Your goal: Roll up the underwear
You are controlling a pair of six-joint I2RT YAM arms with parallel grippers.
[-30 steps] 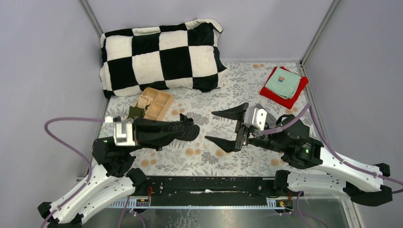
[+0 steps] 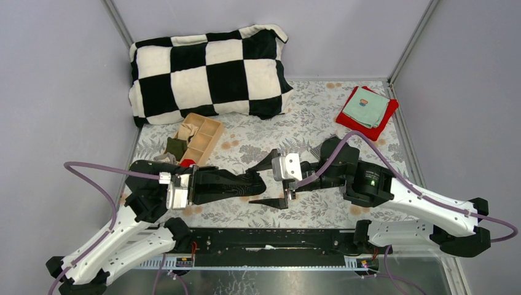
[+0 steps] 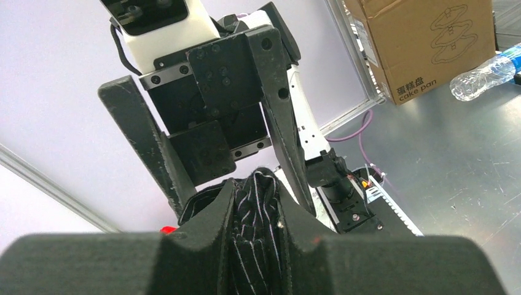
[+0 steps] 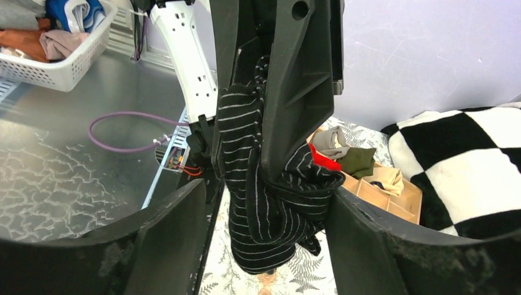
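Note:
The black underwear with thin white stripes, bunched into a bundle, is clamped in my left gripper, which is shut on it above the middle of the table. Its striped folds stick out past the left fingers in the left wrist view. From the right comes my right gripper, part open, with one finger on the far side of the bundle and the other on the near side. In the right wrist view a right finger stands close beside the cloth; whether it touches is unclear.
A wooden divided box holding rolled cloths stands at the left. Behind it is a checkered pillow. A green cloth on a red one lies back right. Another striped cloth shows partly behind the right arm.
My right gripper has moved left to the bundle, and the gap between its fingers has narrowed. The left arm has turned and shifted slightly right, still clamping the underwear.

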